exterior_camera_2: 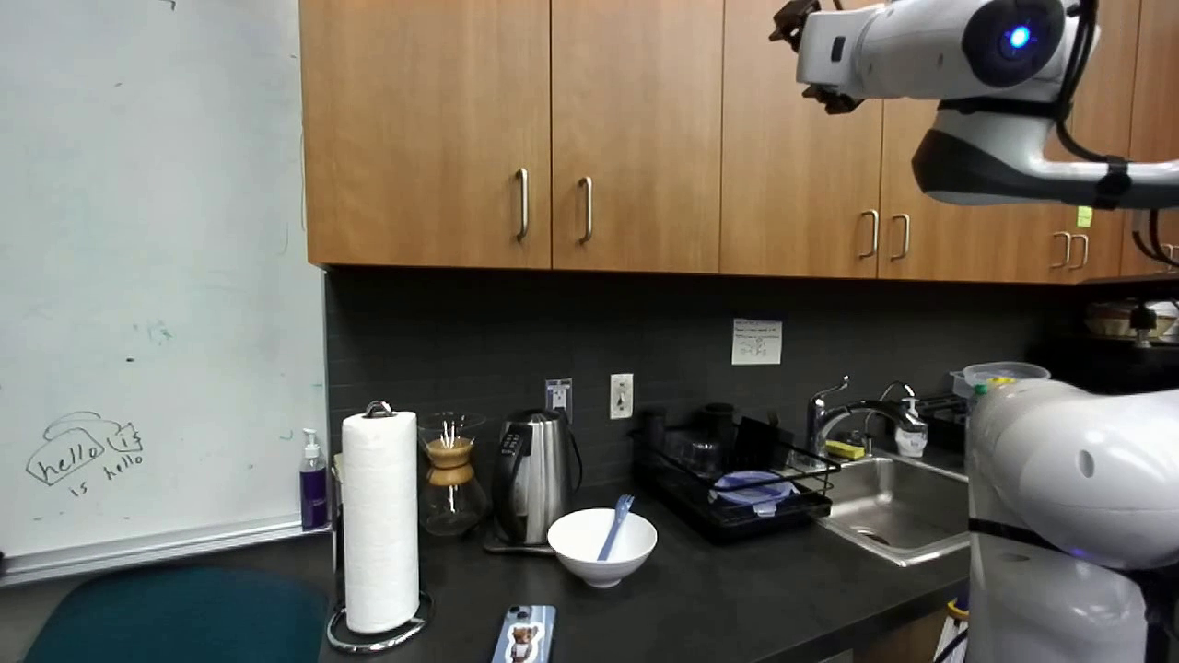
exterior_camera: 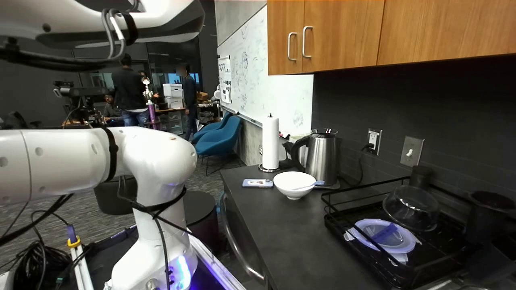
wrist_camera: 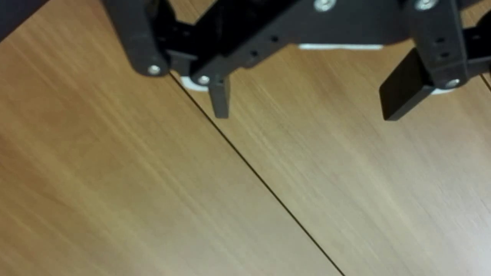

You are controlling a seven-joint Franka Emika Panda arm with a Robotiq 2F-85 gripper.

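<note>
My gripper is open, its two black fingers wide apart with nothing between them. Only wood cabinet door (wrist_camera: pixel 161 193) fills the wrist view behind it, crossed by a dark seam. In exterior view 2 the gripper (exterior_camera_2: pixel 807 64) is up high in front of the wall cabinets (exterior_camera_2: pixel 636 133), well above the counter. Exterior view 1 does not show it. Down on the counter a white bowl (exterior_camera_2: pixel 580 541) holds a blue utensil (exterior_camera_2: pixel 614 529) leaning on its rim. A phone in a blue case (exterior_camera_2: pixel 524 634) lies near the bowl.
A paper towel roll (exterior_camera_2: pixel 380 519), a glass coffee maker (exterior_camera_2: pixel 449 486) and a steel kettle (exterior_camera_2: pixel 532 475) stand near the bowl. The black dish rack (exterior_camera_2: pixel 707 514) sits beside the sink (exterior_camera_2: pixel 895 503). Bare counter (exterior_camera: pixel 295 232) lies in front of the rack.
</note>
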